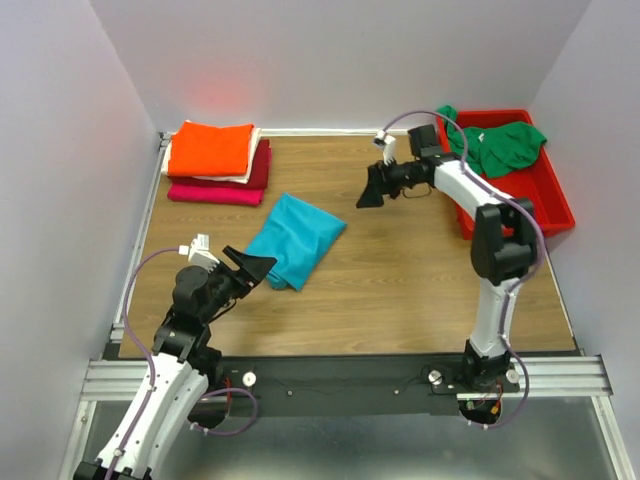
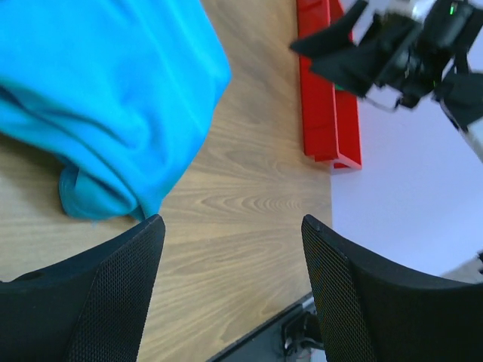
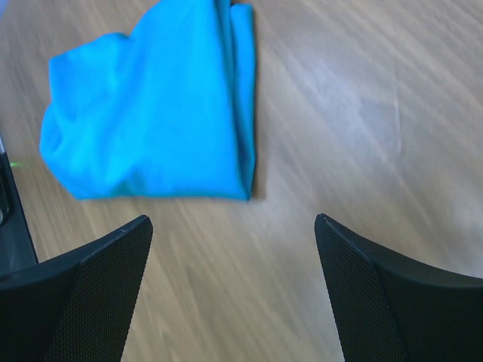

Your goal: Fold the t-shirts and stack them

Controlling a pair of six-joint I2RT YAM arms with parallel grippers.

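A teal T-shirt (image 1: 297,240) lies partly folded on the middle-left of the table, a crumpled flap at its near corner. My left gripper (image 1: 255,264) hangs open at that near-left end, apart from the cloth; its fingers (image 2: 106,294) frame bare wood. My right gripper (image 1: 370,190), open and empty, is right of and behind the shirt, which appears beyond its fingers (image 3: 83,294). At the back left is a stack of shirts, orange (image 1: 210,150) on top, white and red below.
A red bin (image 1: 540,200) with a green cloth (image 1: 500,148) stands at the back right. The table's centre and front right are bare wood (image 1: 420,290).
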